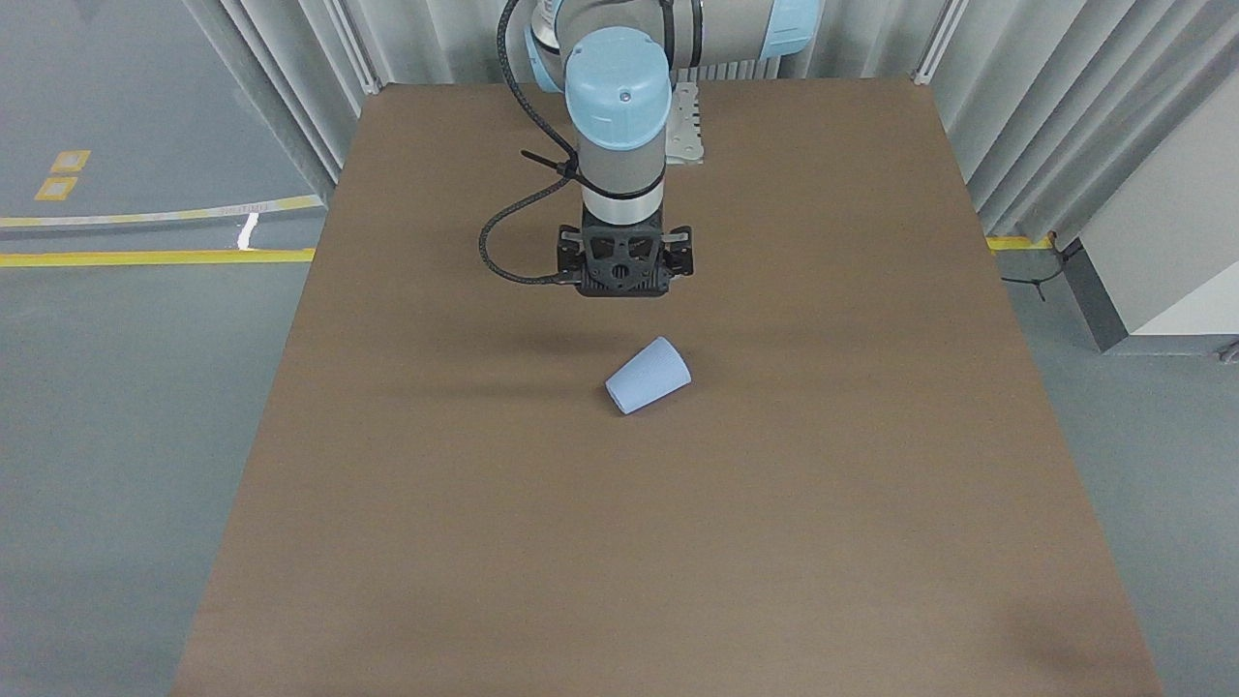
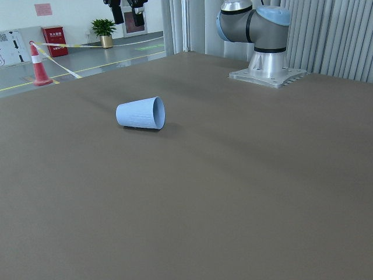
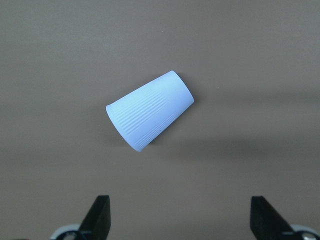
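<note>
A pale blue ribbed cup (image 1: 647, 376) lies on its side on the brown table, just in front of the arm in the front view; in the left view the cup (image 2: 137, 114) shows its open end toward the right. The black gripper hangs above the table, with the cup (image 3: 149, 110) below and beyond its fingertips in the wrist view. Its two fingers stand wide apart with nothing between them. In the left view only the lower part of the gripper (image 2: 127, 14) shows at the top edge.
The brown table (image 1: 650, 546) is otherwise clear around the cup. The arm's metal base plate (image 2: 245, 76) is fixed toward the back of the table, with pale curtains behind it. A cable loops beside the gripper in the front view.
</note>
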